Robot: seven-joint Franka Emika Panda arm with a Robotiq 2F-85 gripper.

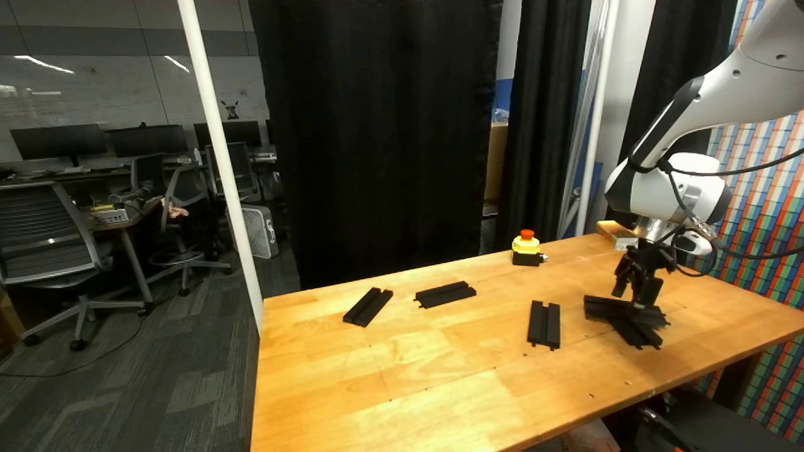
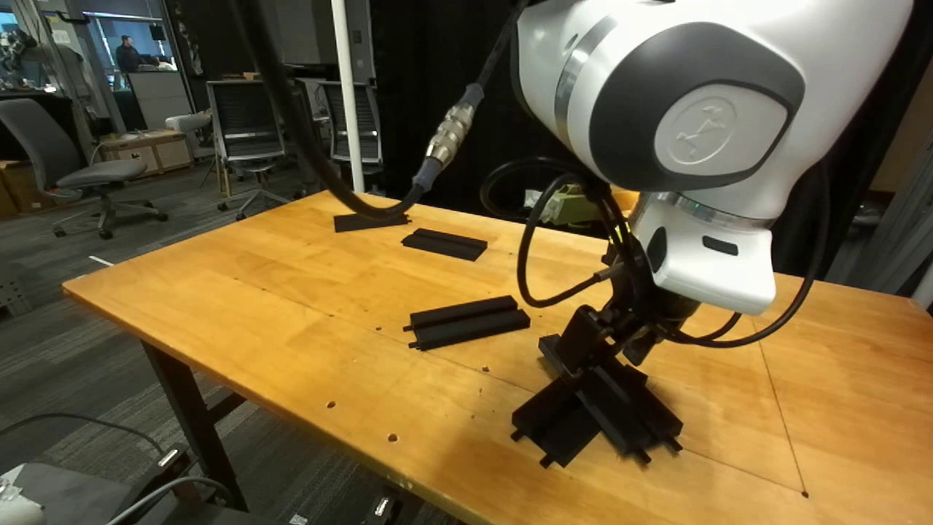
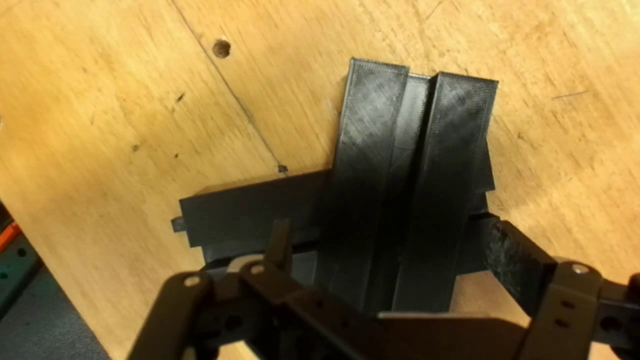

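Note:
Two or more black grooved track pieces lie crossed in a pile at the table's right side. The upper track piece [image 3: 372,138] has a long channel down its middle and rests over a lower track piece [image 3: 252,210] lying crosswise. My gripper is open, low over the pile. In the wrist view its fingers stand on either side of the upper piece, the right finger [image 3: 519,264] apart from its edge. Whether the left one touches the pile cannot be told. Exterior view 1 shows the gripper [image 1: 637,287] above the same pile.
Three single track pieces lie apart: one near the pile [image 1: 543,324], one at the back [image 1: 445,294] and one farther left [image 1: 367,306]. A yellow box with a red button [image 1: 526,247] stands at the back edge. The table's left front [image 1: 362,392] is clear.

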